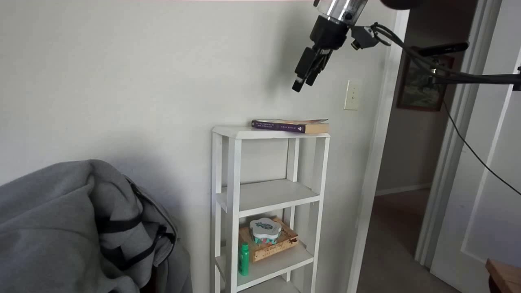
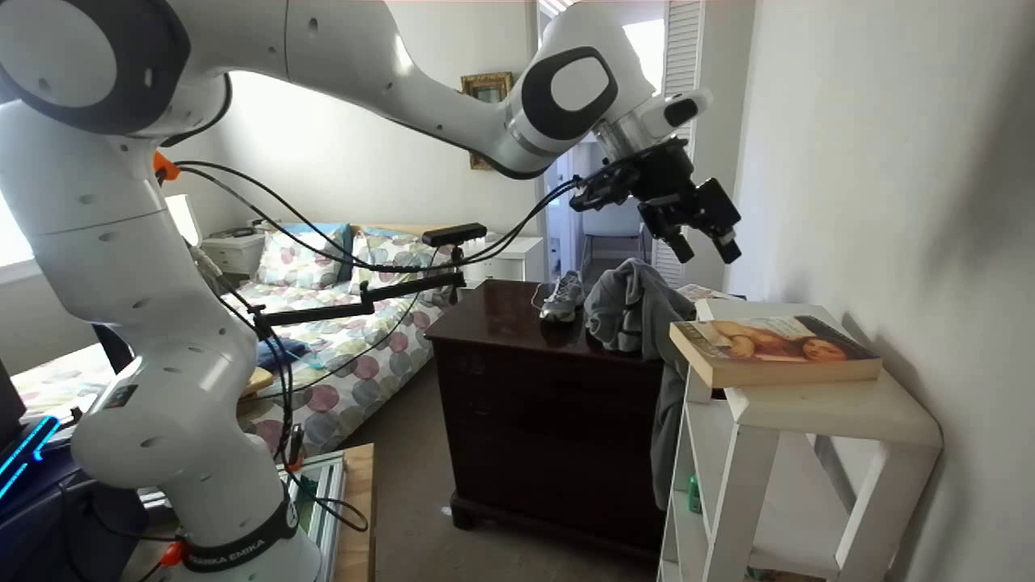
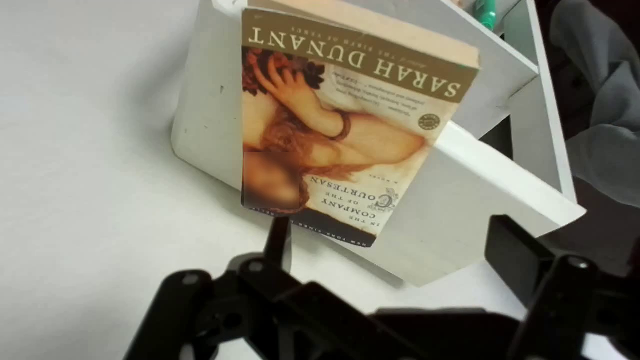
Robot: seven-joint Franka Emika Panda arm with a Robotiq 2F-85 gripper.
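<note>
A thick paperback book (image 1: 288, 126) lies flat and closed on top of the white shelf unit (image 1: 234, 168). From the wrist view, the cover of the book (image 3: 336, 129) faces up, its lettering upside down. My gripper (image 1: 303, 88) hangs in the air above the book, clear of it. Its two fingers stand well apart with nothing between them, as the gripper (image 2: 706, 260) shows in the second exterior view. In the wrist view the gripper spans the lower part of the picture, one finger near the book's lower edge in the image.
Lower on the shelf are a green bottle (image 1: 244, 259), a wooden box (image 1: 274, 249) and a lidded tin (image 1: 265, 229). Beside the shelf stands a dark dresser (image 2: 553, 417) bearing a shoe (image 2: 563, 297) and grey cloth (image 2: 631, 305). A wall runs close behind the shelf.
</note>
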